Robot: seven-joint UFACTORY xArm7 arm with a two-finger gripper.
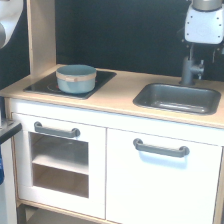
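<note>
A toy kitchen holds a teal pot [76,84] on the black cooktop [107,76] at the left of the wooden counter. A dark sink [176,103] with a faucet [193,69] is at the right. Below are an oven with a glass-front door [92,142] and a white cabinet door [159,185], both shut, each with a dark handle. White robot parts show at the top left edge and top right; I cannot make out a gripper's fingers on either.
The counter [127,93] between cooktop and sink is clear. A dark backsplash stands behind, and a wooden side panel [42,35] rises at the left of the cooktop.
</note>
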